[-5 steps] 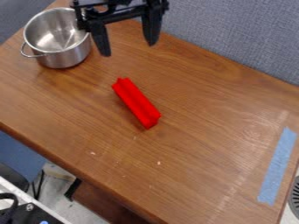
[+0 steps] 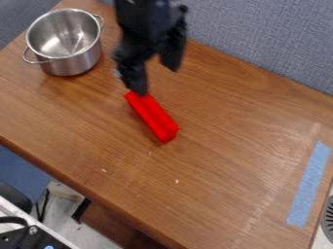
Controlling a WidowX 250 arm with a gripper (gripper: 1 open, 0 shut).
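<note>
My black gripper (image 2: 147, 60) is blurred at the top centre, its two fingers apart, above and just behind a red block (image 2: 152, 116). The red block lies on the wooden table (image 2: 208, 175) at the middle. A steel pot (image 2: 64, 39) with side handles stands at the upper left, left of the gripper.
A blue strip (image 2: 307, 185) lies along the right side of the table. A grey padded surface (image 2: 274, 34) borders the table at the back right. The right and front parts of the table are clear. Cables lie off the table at the lower left.
My gripper has moved down and toward the red block from higher up near the pot. The block and pot have not moved.
</note>
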